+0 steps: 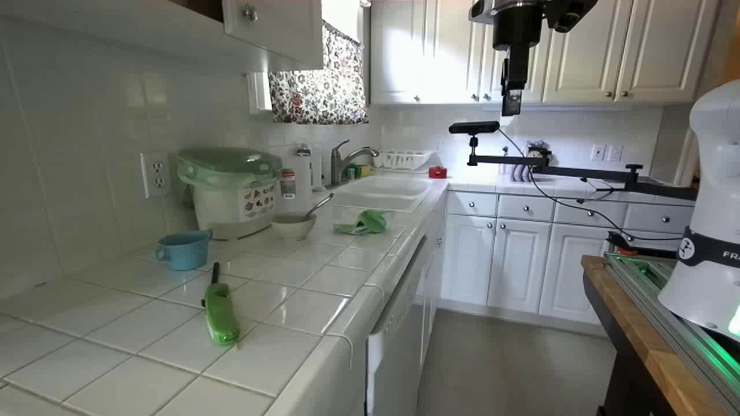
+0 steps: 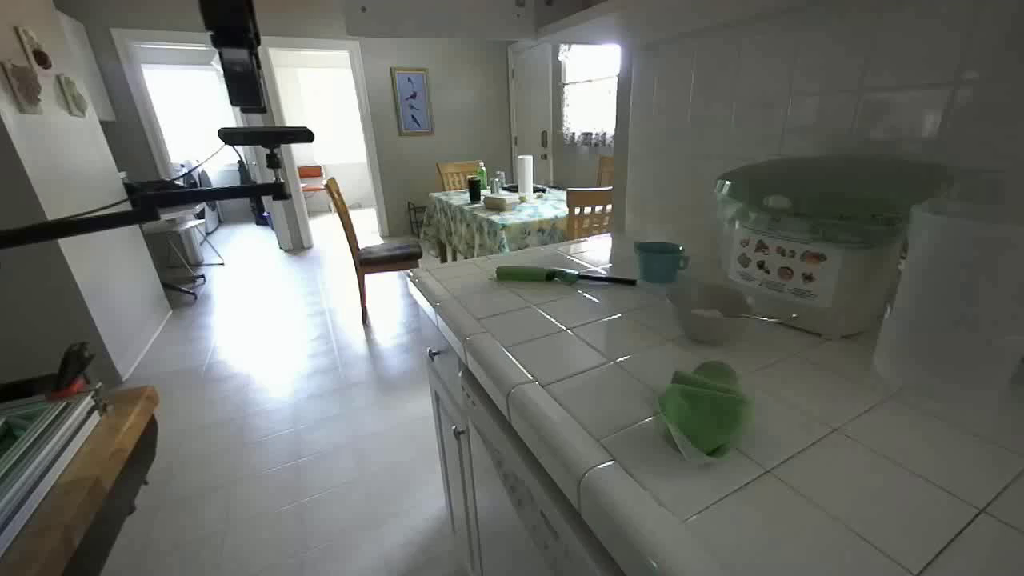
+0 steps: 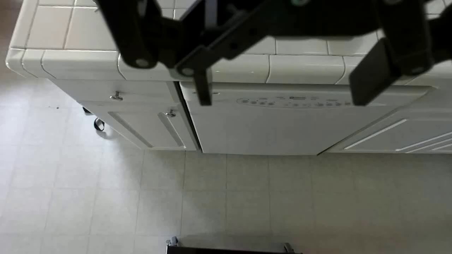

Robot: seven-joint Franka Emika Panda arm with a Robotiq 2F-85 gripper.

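My gripper is open, its two fingers far apart with nothing between them. It hangs high in the air in exterior view 1, pointing down, well above the counter. On the white tiled counter [image 1: 291,346] lies a green lighter with a black nozzle [image 1: 220,315]. Behind it stands a blue cup [image 1: 184,250]. A white bowl [image 1: 293,227] holds a spoon [image 1: 320,204], its handle leaning out over the rim. A crumpled green cloth [image 2: 707,408] rests near the counter's front edge. None of these items shows in the wrist view.
A large container with a green lid [image 1: 232,190] stands against the wall. Farther back are the sink [image 1: 388,186], its faucet [image 1: 340,163] and a red item [image 1: 437,172]. A black camera arm [image 1: 576,171] reaches out below the gripper's height. The front counter tiles are otherwise clear.
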